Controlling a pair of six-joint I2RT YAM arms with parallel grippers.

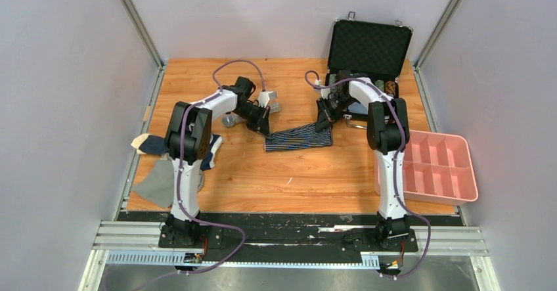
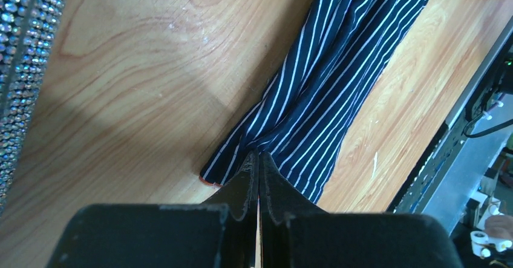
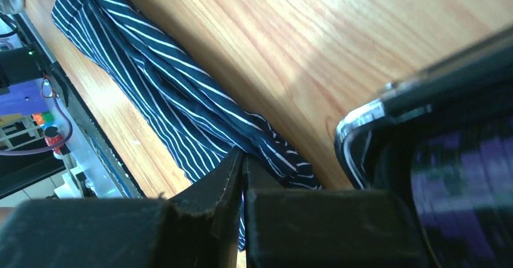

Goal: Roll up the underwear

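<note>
The navy, white-striped underwear lies folded in a long strip at mid-table, also filling much of the left wrist view and the right wrist view. My left gripper is shut at the strip's left end, its tips on the cloth; whether any fabric is between them is hidden. My right gripper is shut on the strip's right end, at the upper fold.
A glittery microphone lies behind the left gripper. An open black case is at back right, a pink divided bin at right, other clothes at left. The table in front of the strip is clear.
</note>
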